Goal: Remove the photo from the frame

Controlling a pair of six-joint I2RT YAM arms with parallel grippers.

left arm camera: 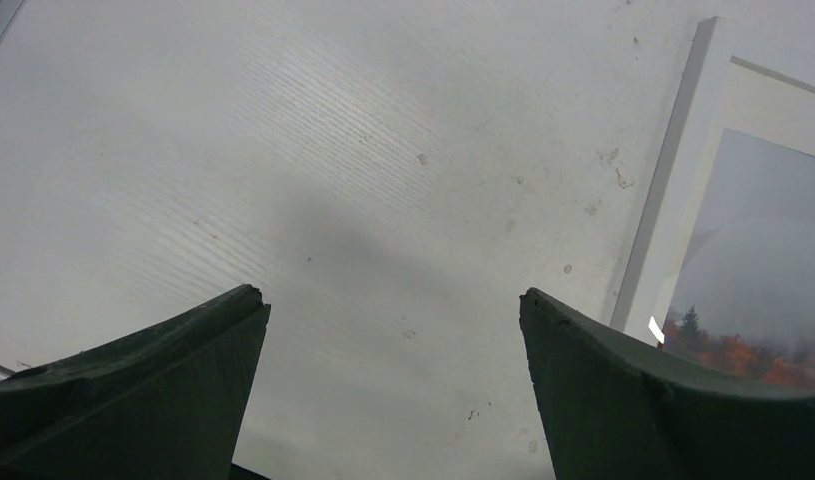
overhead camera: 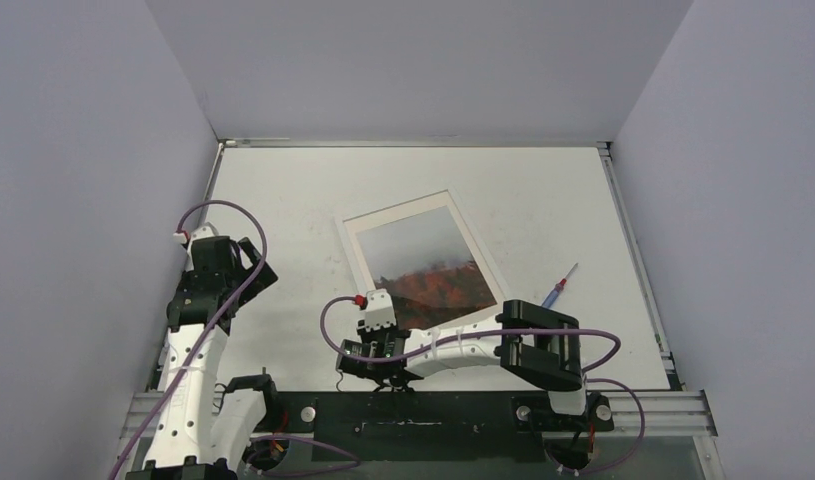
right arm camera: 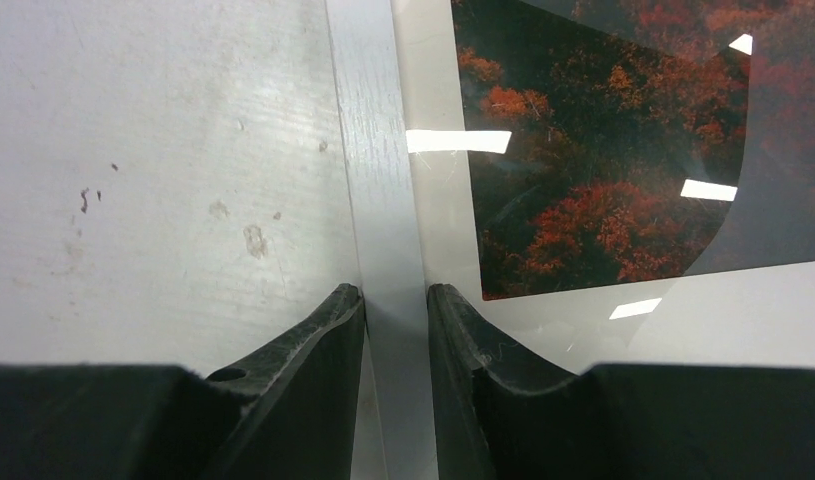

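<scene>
A white picture frame (overhead camera: 360,274) lies face up and turned at an angle on the white table, holding a photo (overhead camera: 423,250) of grey mist over red autumn trees. Glare on the photo (right arm camera: 603,150) shows a clear glossy cover over it. My right gripper is shut on the frame's left side bar (right arm camera: 378,130), one finger outside it and the other over the inner edge. Its arm hides the frame's lower left part from above. Left of the frame, my left gripper stands open over bare table, its fingers (left arm camera: 623,400) apart and empty.
A blue-handled screwdriver (overhead camera: 554,296) lies on the right of the table. Grey walls (overhead camera: 423,70) close in the back and sides. The table's back strip and right part are free but for the screwdriver.
</scene>
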